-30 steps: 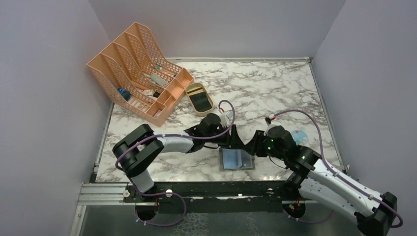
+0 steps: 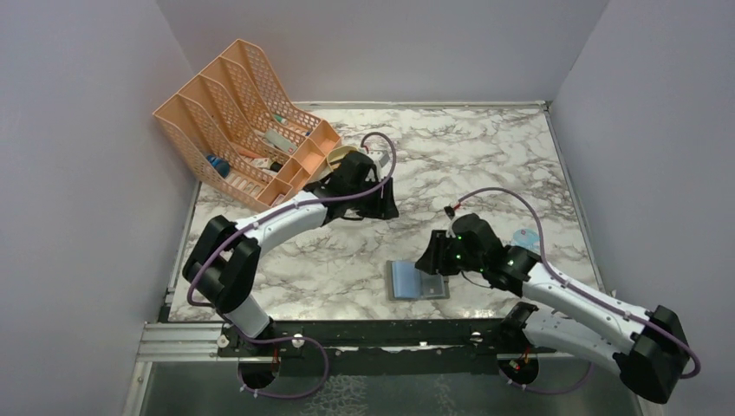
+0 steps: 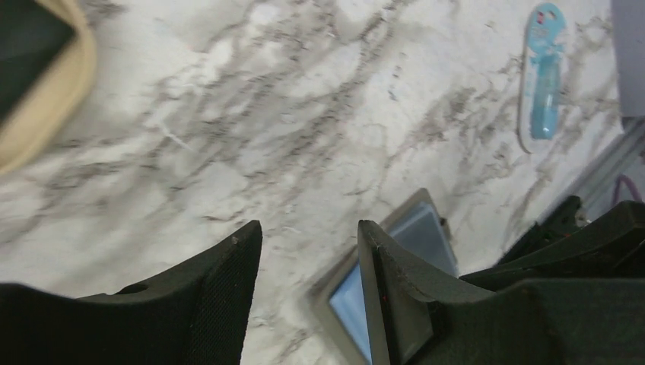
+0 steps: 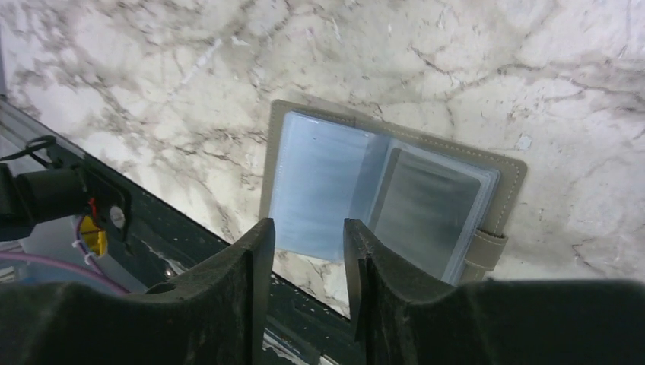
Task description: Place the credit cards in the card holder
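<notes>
The card holder (image 4: pixel 430 201) lies unfolded on the marble table near its front edge, with clear bluish pockets and a grey-brown border. Whether a card sits in its pockets, I cannot tell. My right gripper (image 2: pixel 425 267) is just above the holder's far edge in the top view; its fingers (image 4: pixel 262 251) stand apart with nothing between them. Farther back and to the left, my left gripper (image 2: pixel 390 213) hangs open and empty over bare table. A beige tray (image 3: pixel 85 72) with a dark thing in it is cut off in the left wrist view. No loose card is clearly visible.
An orange slotted organizer (image 2: pixel 286 184) with assorted items fills the back left. At the right lies a light blue and white item (image 3: pixel 544 76), partly behind the right arm in the top view. The table's back middle and right are clear.
A second ago both grippers were close together over the holder. Since then my left gripper has moved farther back and left, its arm now covering most of the tray, while the right gripper has moved slightly left over the holder.
</notes>
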